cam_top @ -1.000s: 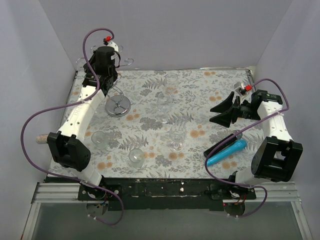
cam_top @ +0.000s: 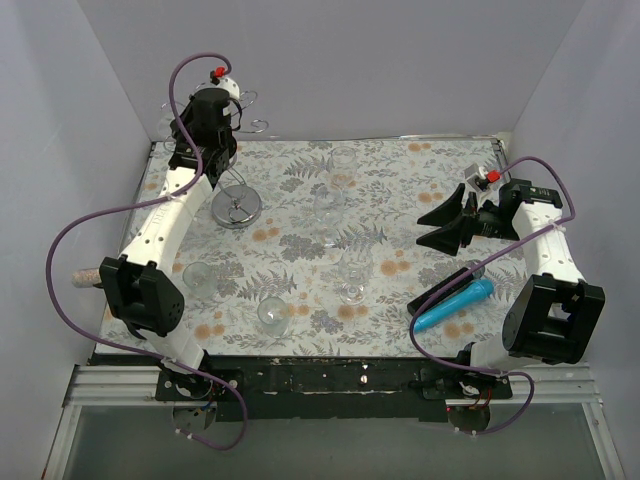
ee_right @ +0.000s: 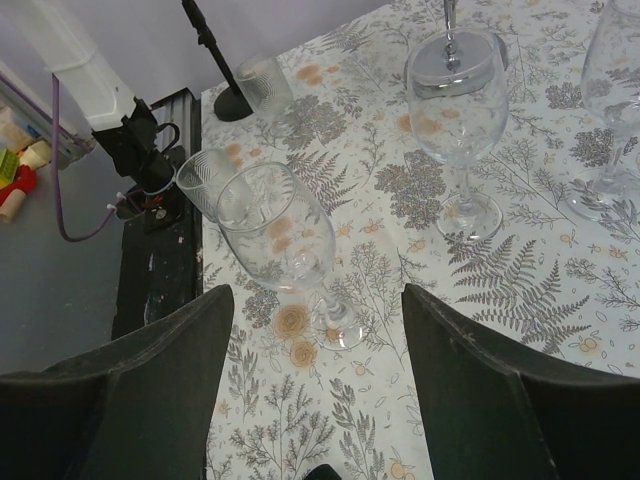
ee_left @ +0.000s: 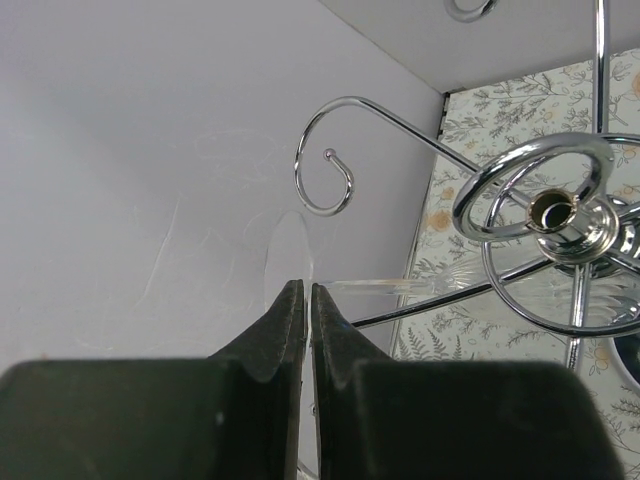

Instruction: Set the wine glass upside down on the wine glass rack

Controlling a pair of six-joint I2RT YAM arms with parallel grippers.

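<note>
The chrome wine glass rack [cam_top: 236,207] stands at the back left of the table, its curled arms [ee_left: 318,205] spreading near the top. Over it reaches my left gripper, with its fingers closed on the thin edge of a clear wine glass's foot [ee_left: 288,258]. That glass's stem [ee_left: 365,287] runs sideways in the left wrist view, toward a bowl behind the rack's arms. Whether the stem sits inside an arm is hard to tell. My right gripper [cam_top: 422,229] is open and empty above the right side of the table.
Upright wine glasses stand mid-table: one at the front [cam_top: 352,280], two farther back [cam_top: 328,204]. Two tumblers [cam_top: 200,279] [cam_top: 273,316] are at the front left. A blue cylinder [cam_top: 454,305] and a black one lie at the front right. Walls enclose the sides and back.
My left arm has shifted slightly at the rack, and the rack's upper arms and base have moved a little. The right arm and the glasses on the table stay where they were.
</note>
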